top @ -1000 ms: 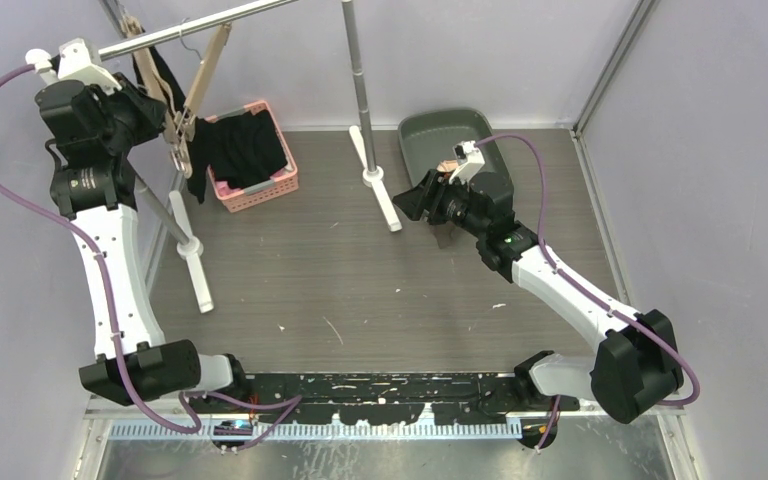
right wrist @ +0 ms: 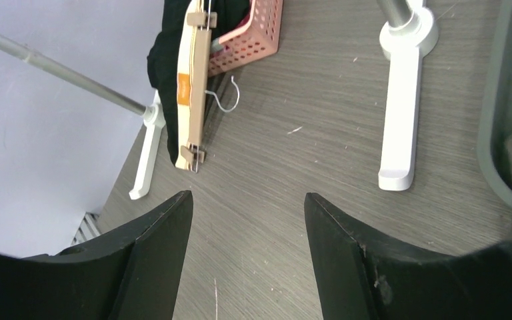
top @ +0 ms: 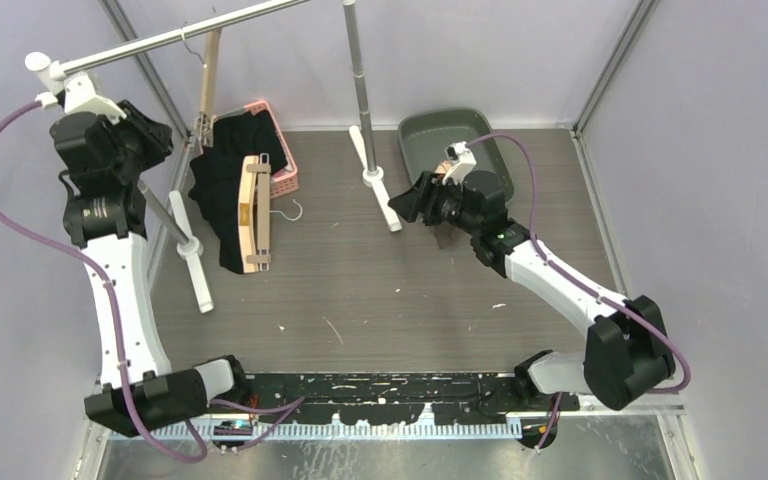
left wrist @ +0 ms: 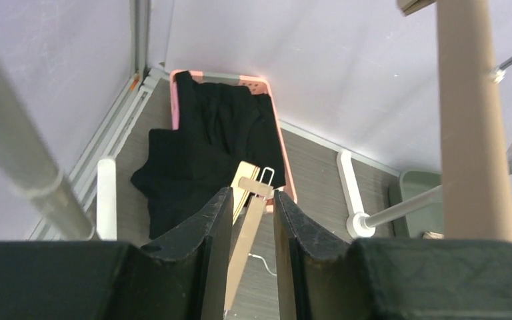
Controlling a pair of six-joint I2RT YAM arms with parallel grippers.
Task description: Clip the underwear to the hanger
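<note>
A wooden hanger [top: 262, 215] with metal clips lies low at the left, on and beside the pink basket [top: 287, 180], with black underwear [top: 222, 185] clipped to it; its white hook rests on the floor. My left gripper is up at the rail's left end, fingers apart with nothing held; the fallen hanger shows below and beyond its fingertips. Another wooden hanger [left wrist: 470, 127] hangs close on its right. My right gripper stands open and empty over the floor near the green bin.
The rail [top: 190, 32] spans the upper left on posts with white feet [right wrist: 400, 120]. The green bin [top: 440, 130] at the back right holds grey cloth. The middle floor is clear.
The hanger with black underwear, formerly up at the rail by my left gripper, now lies below. My left gripper is empty and slightly shifted; the right arm moved a little.
</note>
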